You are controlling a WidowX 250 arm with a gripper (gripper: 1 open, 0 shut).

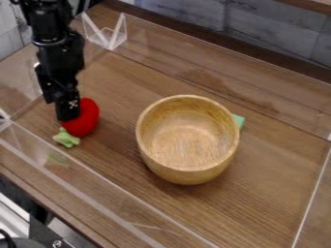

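Note:
A red round object (80, 118) lies on the wooden table in the left part of the camera view, with a small green piece (66, 138) beside its lower left. The dark robot gripper (60, 105) is lowered from the upper left, just above and left of the red object, open, its fingertips close to it.
A large tan bowl (187, 140) sits right of centre, with a green object (238, 122) partly showing behind its right side. The wooden table (278, 184) is clear at the right and upper middle.

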